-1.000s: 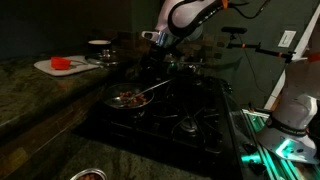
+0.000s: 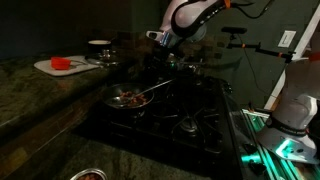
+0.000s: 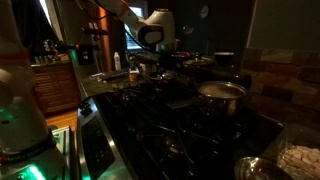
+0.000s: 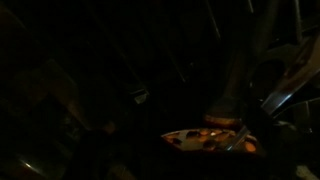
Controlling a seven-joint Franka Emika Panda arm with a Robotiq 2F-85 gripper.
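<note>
A dark frying pan (image 2: 127, 97) with reddish-brown food in it sits on the stove at the back left. A long pale utensil (image 2: 158, 86) rests in the pan, its handle slanting up to the right. My gripper (image 2: 158, 58) hangs above the stove beyond the pan, dark against a dark background. It stands open, and nothing shows held in it. The wrist view is very dim; food in the pan (image 4: 205, 141) and the shiny utensil (image 4: 285, 92) show there. My fingers are hard to make out.
A metal bowl (image 2: 90, 174) is at the near left, and a white tray with a red item (image 2: 62, 63) lies on the counter. A clear container of pale pieces (image 3: 302, 158) stands near the bowl in exterior view 2.
My arm has shifted slightly to the right above the stove. The pan and the utensil have stayed put.
</note>
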